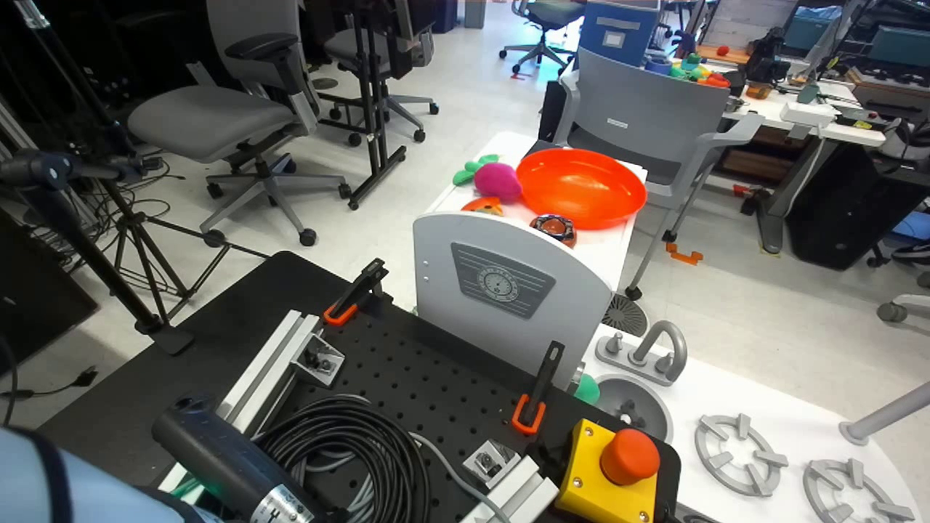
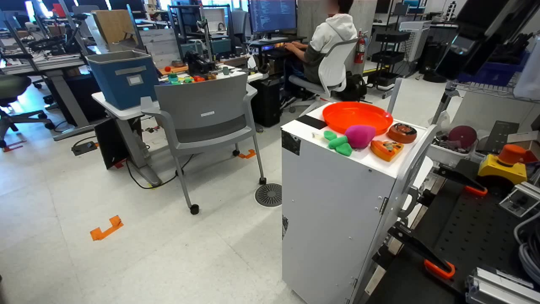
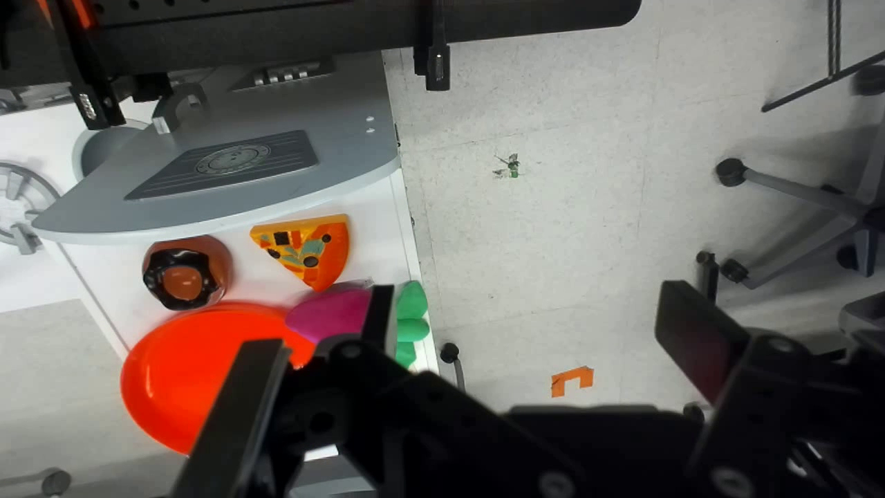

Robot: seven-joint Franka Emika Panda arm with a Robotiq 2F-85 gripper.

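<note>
A shallow orange-red plate (image 1: 580, 187) rests on the white cabinet top, with a magenta toy vegetable (image 2: 360, 137) with green leaves (image 2: 339, 143) close beside it. The toy pizza slice (image 3: 305, 246) and a brown ring-shaped toy (image 3: 184, 274) lie between the plate and the grey curved panel. My gripper is open in the wrist view, its two fingers wide apart. Bare floor shows between them. One finger covers part of the plate and leaves in that view. At the upper right of exterior view 2, part of the dark arm (image 2: 481, 40) hangs well above the cabinet.
The grey curved panel (image 1: 514, 292) rises between the cabinet top and the black perforated table (image 1: 392, 349). Clamps (image 1: 540, 388), coiled cables (image 1: 349, 453) and a yellow box with a red button (image 1: 615, 471) crowd the table. A toy sink (image 1: 634, 410) and burners sit at right.
</note>
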